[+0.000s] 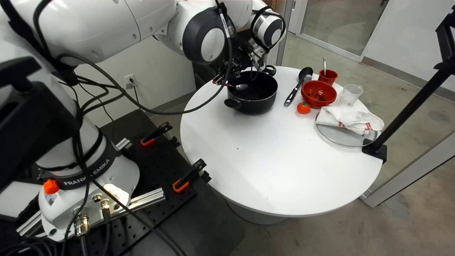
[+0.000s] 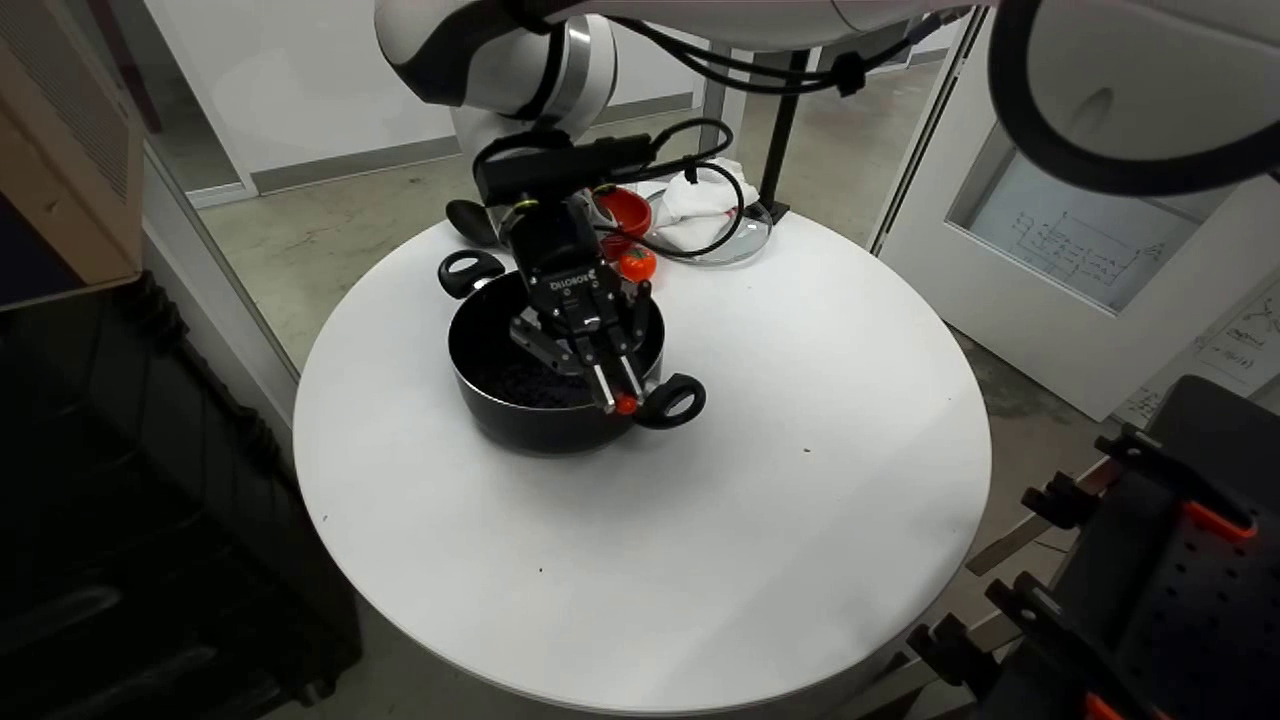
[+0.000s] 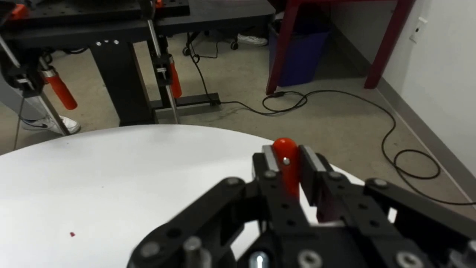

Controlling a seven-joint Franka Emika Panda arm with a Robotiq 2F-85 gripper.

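My gripper point(image 2: 621, 386) is shut on the red handle of a metal spoon point(image 1: 241, 86). In the wrist view the red handle end point(image 3: 286, 163) shows clamped between the two fingers. A black two-handled pot point(image 1: 256, 106) stands at the table's far left in exterior view 1. The spoon's bowl appears over the pot's mouth near its rim; whether it touches the pot I cannot tell. In exterior view 2 the gripper hangs over the pot and hides part of its inside, where dark contents show.
Beside the pot lie a black ladle point(image 1: 297, 87) and a tomato point(image 1: 303, 108). A red bowl point(image 1: 319, 94), red cup point(image 1: 328, 76), clear cup point(image 1: 351, 94) and white towel point(image 1: 347, 117) on a glass lid stand further right. The table's front point(image 1: 273, 170) is clear.
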